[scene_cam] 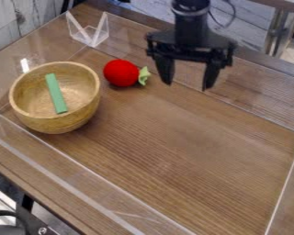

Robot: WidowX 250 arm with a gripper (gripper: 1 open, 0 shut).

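My gripper (186,72) is in the upper middle of the camera view, a dark, blurred shape above the table; it is open. A red round object with a green tip (121,73) lies just left of it, apart from it. A wooden bowl (76,110) at the left holds a green elongated object (56,93).
A clear wire or plastic holder (88,29) stands at the top left. The wooden table (186,174) is bare across the middle, front and right.
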